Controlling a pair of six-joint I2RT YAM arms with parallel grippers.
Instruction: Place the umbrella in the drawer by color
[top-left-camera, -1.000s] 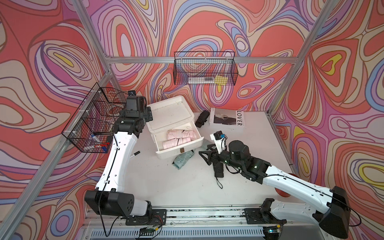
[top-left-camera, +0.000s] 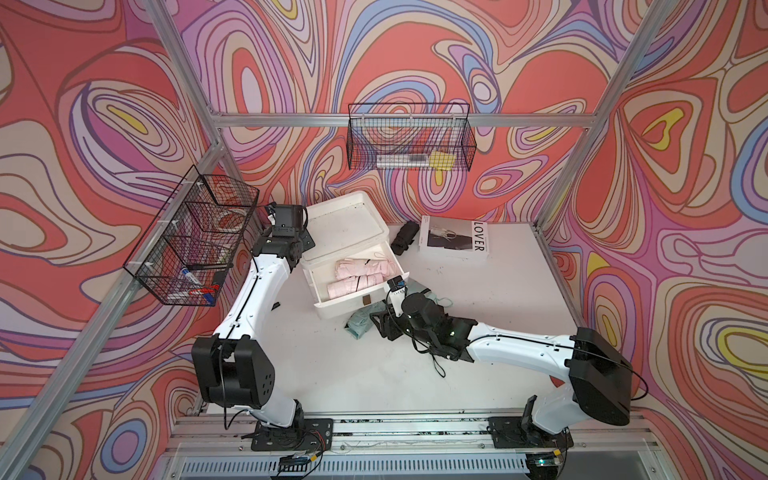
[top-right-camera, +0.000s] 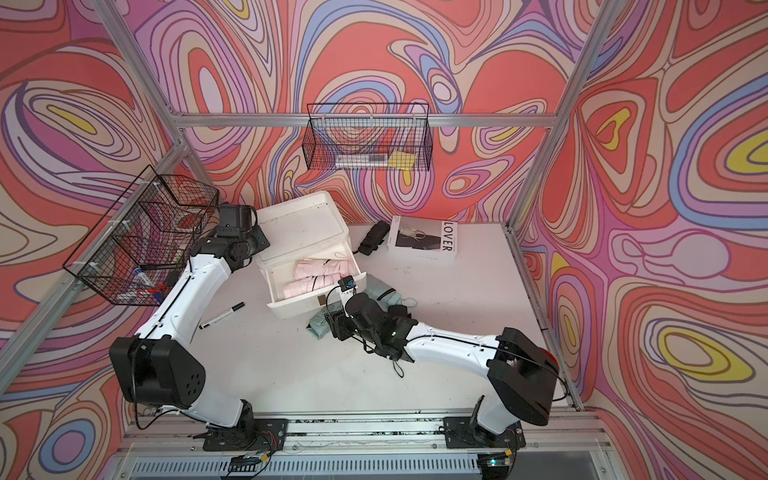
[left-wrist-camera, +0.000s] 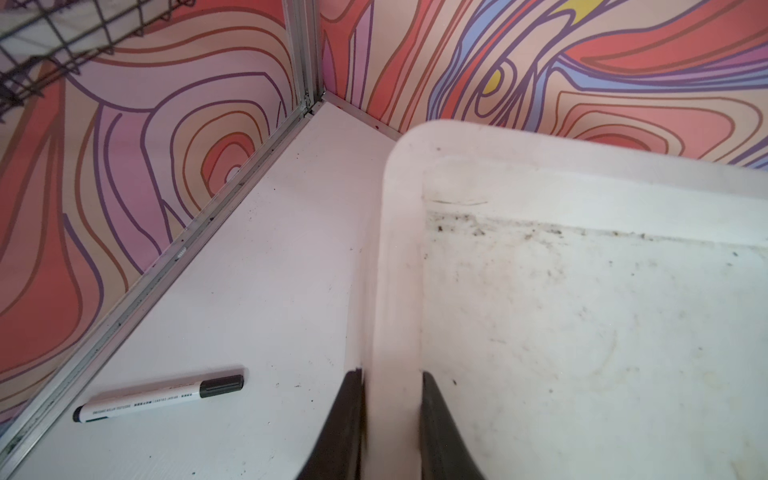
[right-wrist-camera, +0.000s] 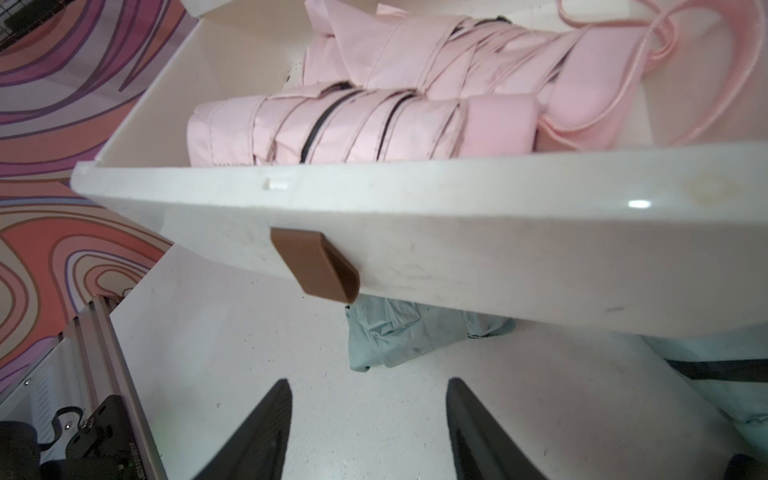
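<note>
The white box (top-left-camera: 320, 292) stands with its lid (top-left-camera: 344, 220) raised back. Two rolled pink umbrellas (right-wrist-camera: 360, 128) lie inside it. In the left wrist view my left gripper is shut on the white lid's left rim, a finger on each side. My right gripper is open and empty, just in front of the box's front wall and its brown tab (right-wrist-camera: 308, 260). A grey-green umbrella (top-left-camera: 361, 321) lies by the box front, partly hidden by the right gripper. Another grey-green one (top-right-camera: 380, 289) lies to the right. A black umbrella (top-left-camera: 405, 237) rests behind.
A book (top-left-camera: 454, 236) lies at the back. A black-capped marker (left-wrist-camera: 160, 400) is left of the box. Wire baskets (top-left-camera: 192, 240) hang at the left and back. A dark object with a cord (top-left-camera: 438, 365) is mostly hidden under the right arm. The table's right side is clear except for a red object mostly hidden under the right arm.
My left gripper has come right onto the lid's edge, and the box has shifted slightly to the right. My right gripper has moved left toward the box front.
</note>
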